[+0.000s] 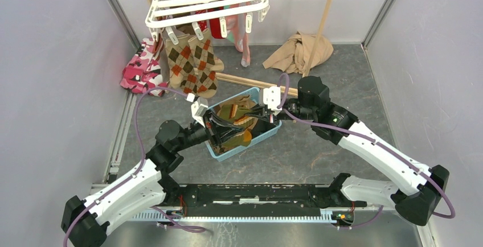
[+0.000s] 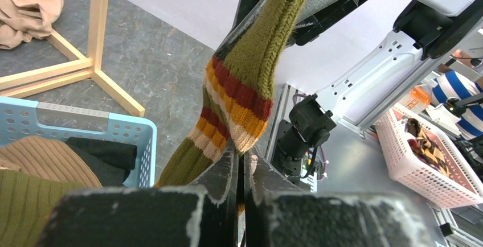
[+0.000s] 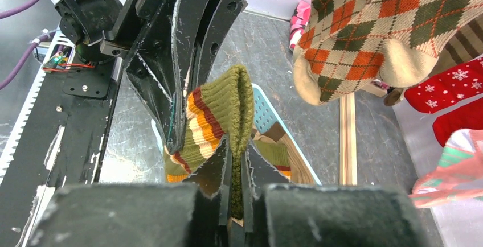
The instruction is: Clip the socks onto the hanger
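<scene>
An olive striped sock (image 2: 250, 65) (image 3: 208, 122) is lifted over the blue basket (image 1: 245, 150). My left gripper (image 1: 228, 126) is shut on it. My right gripper (image 1: 265, 116) is shut at the sock too; in the right wrist view the knit appears at its fingertips, though whether it is gripped is unclear. More socks lie in the basket. The white hanger (image 1: 206, 5) with clips hangs at the back, carrying argyle socks (image 1: 188, 65), red socks and pink socks.
A pink camouflage cloth (image 1: 139, 70) lies at the back left, a beige cloth (image 1: 299, 53) at the back right. A wooden stand (image 1: 320, 25) rises behind the basket. Grey floor is clear around the basket's front and right.
</scene>
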